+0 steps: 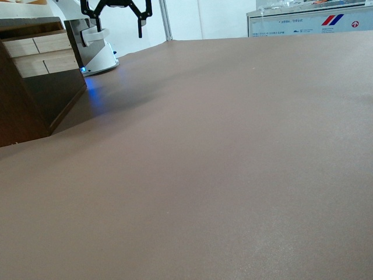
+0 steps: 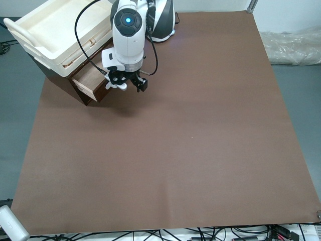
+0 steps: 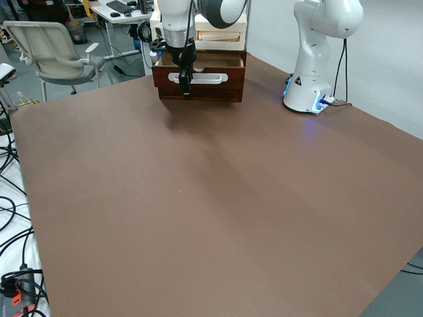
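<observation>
A dark wooden drawer box [image 3: 218, 92] has a drawer pulled partly out, with a white handle [image 3: 215, 78], and a white plastic tray [image 2: 60, 30] on top. My gripper [image 1: 119, 29] hangs in front of the drawer, above the table; in the top view its two black fingers stand apart with nothing visible between them. In the right view the gripper is at the drawer front, partly over the handle.
The brown table [image 2: 180, 150] is bare across its middle and front. A white arm base [image 3: 305, 92] stands at the back, beside the drawer box. Cables [image 2: 215, 233] run along the table's edge.
</observation>
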